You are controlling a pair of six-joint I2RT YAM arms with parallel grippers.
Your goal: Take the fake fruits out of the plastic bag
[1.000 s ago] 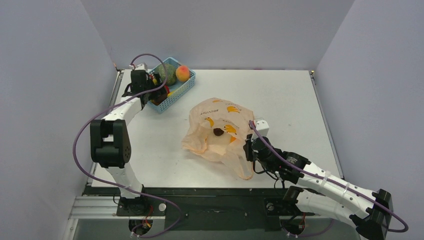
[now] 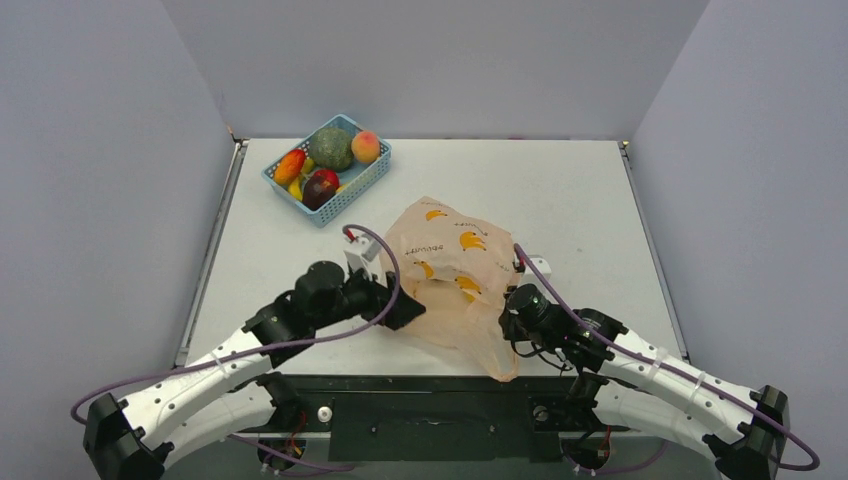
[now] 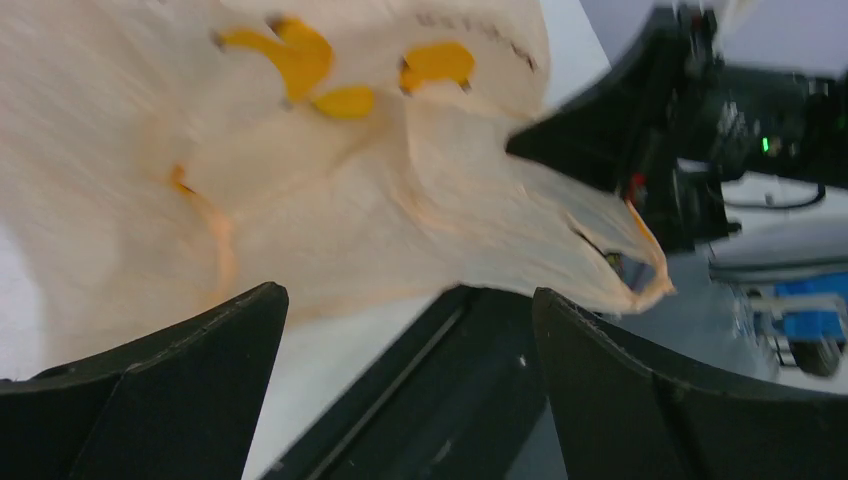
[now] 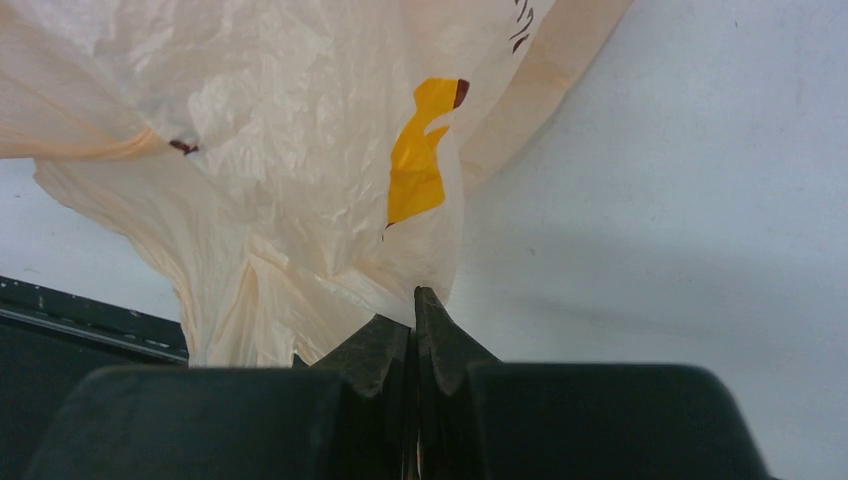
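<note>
The thin peach-coloured plastic bag (image 2: 430,235), printed with bananas, lies mid-table with its mouth facing the front. At the left side of its mouth is my left gripper, open with nothing between its fingers. My right gripper is shut on the bag's edge at the right, the film bunching at its fingertips. Looking into the bag from the left wrist, I see pale film and yellow banana prints (image 3: 305,58); no fruit can be made out there. Fake fruits fill the blue basket: a green one (image 2: 331,147), a peach (image 2: 366,147), a mango (image 2: 289,167) and a dark purple one (image 2: 319,191).
The blue basket (image 2: 352,190) stands at the back left. Free table (image 2: 570,200) lies to the right and behind the bag. A dark front edge (image 2: 420,385) borders the table below the bag's mouth.
My left gripper has come from the basket to the bag's mouth. The dark round thing seen inside the bag before is out of sight now. The right gripper has shifted slightly frontward with the bag edge.
</note>
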